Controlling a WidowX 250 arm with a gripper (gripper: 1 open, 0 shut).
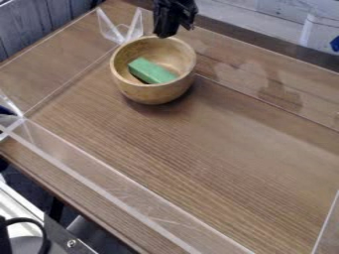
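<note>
A round tan bowl (154,92) sits on the wooden table toward the back, with a green block (151,70) lying inside it. My black gripper (169,26) is above the bowl's back rim, at the top of the view and partly cut off by the frame edge. It looks shut, and nothing shows between its fingers, though the dark shape is hard to make out.
The wooden table (219,169) is bare across the front and right. Clear plastic edges run along the left side and near the back left. Blue items stand beyond the back right edge.
</note>
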